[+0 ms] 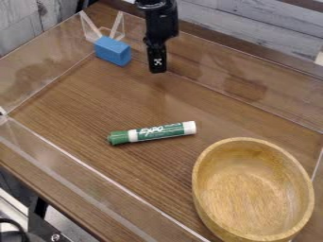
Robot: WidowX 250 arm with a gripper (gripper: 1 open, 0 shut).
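Note:
My black gripper (157,59) hangs over the back middle of the wooden table, just right of a blue block (112,50); whether anything is between its small fingertips is too small to see clearly, and it looks shut. A green marker-like tube (153,132) with white lettering lies near the middle front. A round tan bowl (252,165) sits at the lower right.
A clear plastic object with prongs (93,26) stands at the back left by the block. White walls border the back. The right and left-middle areas of the table (76,113) are bare.

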